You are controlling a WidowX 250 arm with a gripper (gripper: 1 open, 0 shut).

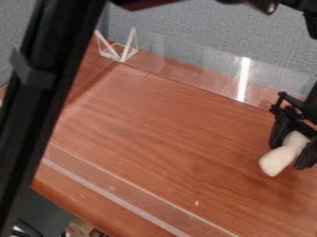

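Observation:
My black gripper (pixel 295 130) is at the right edge of the camera view, partly out of frame, low over the wooden table (pixel 161 139). It is shut on a white, rounded elongated object (pixel 279 157), whose lower end points toward the front left. Whether that object touches the tabletop is hard to tell.
A clear plastic wall (pixel 186 60) runs along the table's back, with a white bracket (pixel 120 54) at the back left. Part of my black arm crosses the left of the view. The middle of the table is clear. A clear strip lies along the front left.

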